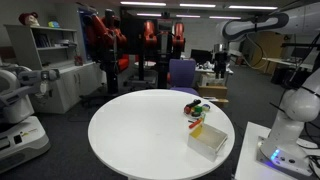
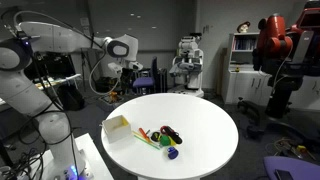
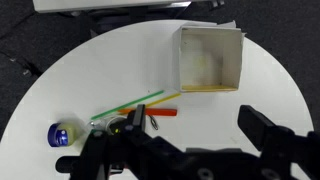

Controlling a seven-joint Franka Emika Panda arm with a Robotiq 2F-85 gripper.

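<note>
High above the table at its right side, my gripper hangs empty in exterior view 1. In the wrist view its dark fingers stand wide apart and the gripper is open. Below lies an open white box, empty inside as far as I see; exterior view 2 has the box at the table's left edge. Beside it are a green stick, a yellow stick and a red-orange stick. A blue-lidded jar stands farther off. Some small objects are hidden behind the gripper.
The round white table is mostly bare away from the cluster. A dark and red item and a green item lie near the blue item. Chairs and shelves stand beyond the table.
</note>
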